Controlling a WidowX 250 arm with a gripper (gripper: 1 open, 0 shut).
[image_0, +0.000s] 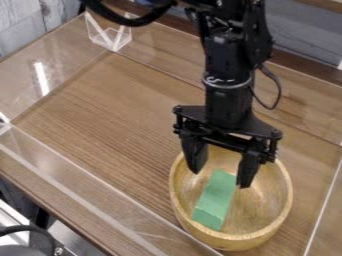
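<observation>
A black robot gripper (222, 165) hangs over a tan oval bowl (274, 210) at the lower right, its two fingers apart. A green block (215, 200) lies in the bowl, below and between the fingers. Nothing shows held.
A wide wooden surface (94, 140) fills the left and middle, mostly clear. A small clear plastic stand (110, 28) stands at the top left. A dark cable runs at the lower left edge.
</observation>
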